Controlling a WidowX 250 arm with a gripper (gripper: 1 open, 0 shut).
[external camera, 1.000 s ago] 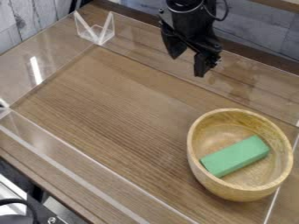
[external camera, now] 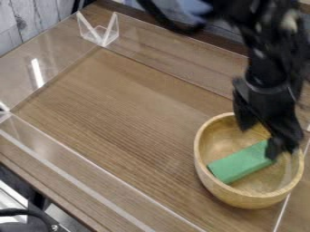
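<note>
My gripper (external camera: 264, 121) is low at the right, blurred, its dark fingers apart over the far part of a tan bowl (external camera: 242, 196) on the wooden table. A green block (external camera: 237, 165) lies in the bowl, its right end close to or partly behind the fingers. I cannot tell whether the fingertips touch it.
The wooden table (external camera: 109, 109) is clear across the middle and left. A clear plastic object (external camera: 101, 29) stands at the back left. Clear plastic borders the table at back and lower left.
My gripper has moved from the upper middle of the table down and to the right, over the bowl. The bowl and green block look unmoved.
</note>
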